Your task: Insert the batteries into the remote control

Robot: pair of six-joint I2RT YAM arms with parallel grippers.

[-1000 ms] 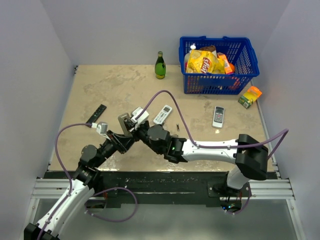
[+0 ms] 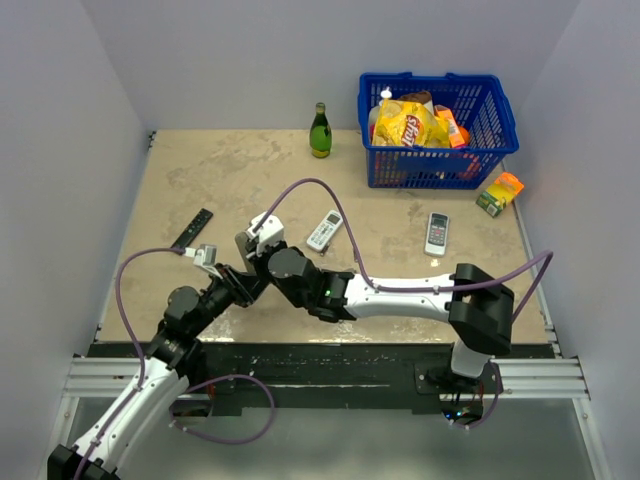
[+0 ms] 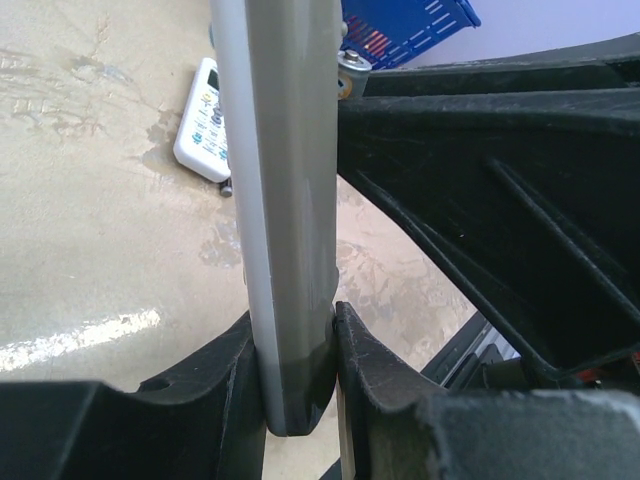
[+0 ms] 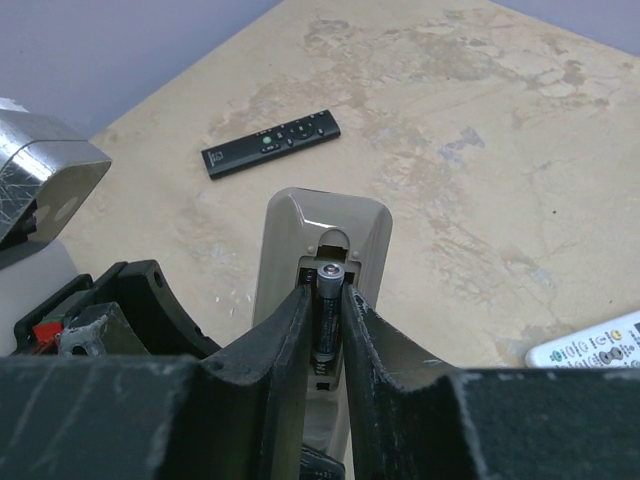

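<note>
A grey remote control [image 2: 243, 246] stands raised off the table, with my left gripper shut on its lower part. In the right wrist view the open battery compartment of this remote control [image 4: 280, 235] faces my right gripper. A dark battery with a silvery end [image 4: 329, 275] is between the right fingertips, which close in on both its sides. It lines up with the compartment; how deep it sits there cannot be told. From the left wrist, the battery's end [image 3: 352, 70] shows beyond the right finger. Another small battery [image 3: 226, 188] lies near a white remote.
The white remote [image 2: 324, 230] and a second phone-like one [image 2: 437, 234] lie on the table, a black remote [image 2: 192, 228] at left. A green bottle [image 2: 320, 132] and a blue basket of snacks [image 2: 492, 120] stand at the back. The right forearm crosses the table's front.
The right gripper and forearm have shifted left and slightly down in the top view, closer over the grey remote. The left arm has barely moved. The forearm has stayed level.
</note>
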